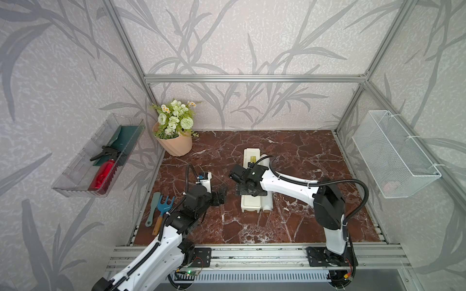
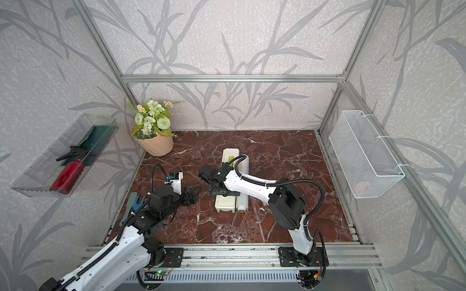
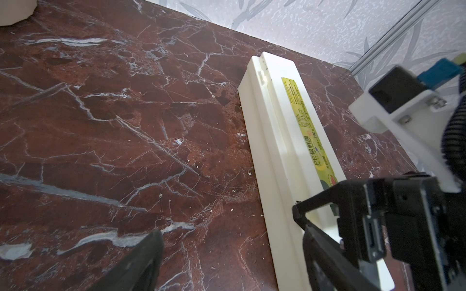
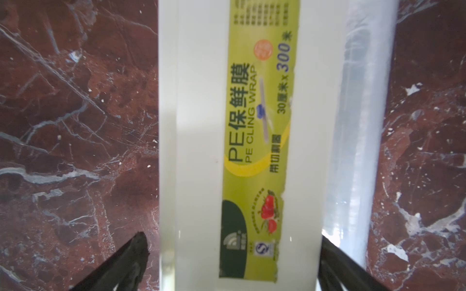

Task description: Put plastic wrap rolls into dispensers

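A white dispenser box with a yellow-green cling wrap label lies lengthwise in the middle of the table. Its lid looks closed in the right wrist view. Against its right side lies a translucent plastic wrap roll, outside the box. My right gripper is open above the dispenser, one finger to the left of it and the other by its right edge near the roll. To the left of the dispenser, my left gripper hangs open over bare table, nothing between its fingers. The right arm hides the dispenser's middle in both top views.
A flower pot stands at the back left. A teal spatula and a blue fork-like tool lie at the left edge. Wall baskets hang on the left and right. The table's right side is clear.
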